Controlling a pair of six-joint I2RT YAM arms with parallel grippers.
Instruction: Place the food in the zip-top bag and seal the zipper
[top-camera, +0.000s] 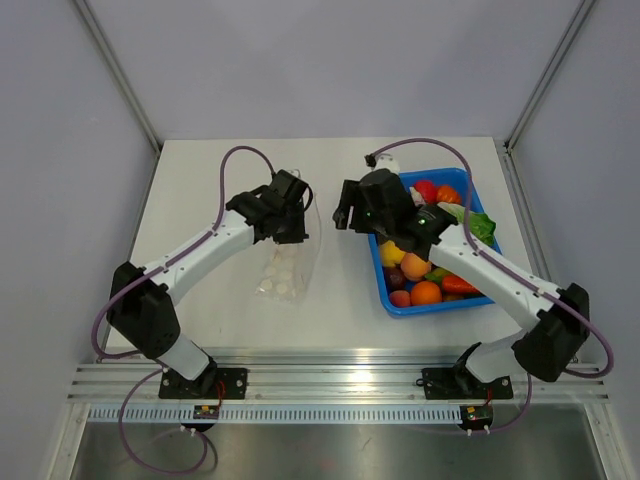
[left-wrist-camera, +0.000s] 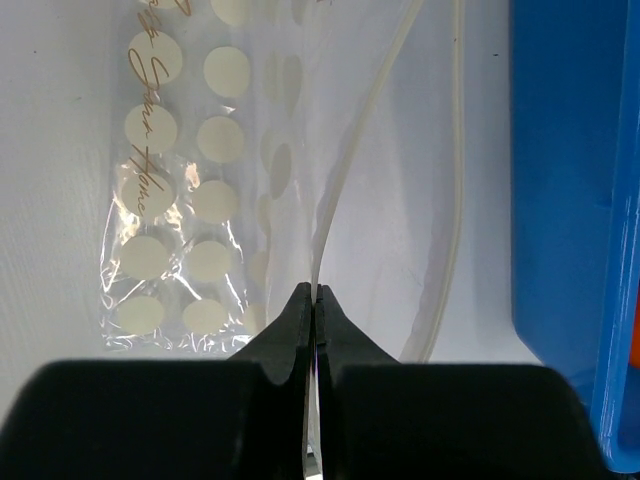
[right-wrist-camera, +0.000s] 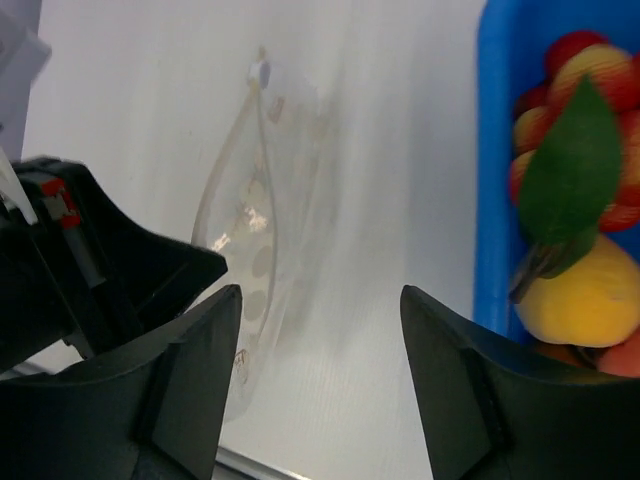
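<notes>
A clear zip top bag (top-camera: 284, 272) with pale printed dots lies on the white table, and I see no food inside it. My left gripper (top-camera: 304, 236) is shut on the bag's mouth edge; in the left wrist view the pale zip strip (left-wrist-camera: 345, 165) runs down between its touching fingertips. Another pale strip curves away to the right, so the mouth stands partly apart. To the right of the bag, my right gripper is open, with bare table and part of the clear bag seen between its fingers. The food sits in a blue basket (top-camera: 385, 290), including an orange (top-camera: 427, 292) and lettuce (top-camera: 478, 230).
The basket's left wall (right-wrist-camera: 492, 200) stands close to the right gripper, with a green leaf (right-wrist-camera: 572, 165) over a yellow fruit (right-wrist-camera: 585, 295) just inside. My right forearm passes above the basket. Bare table lies left of the bag and in front of it.
</notes>
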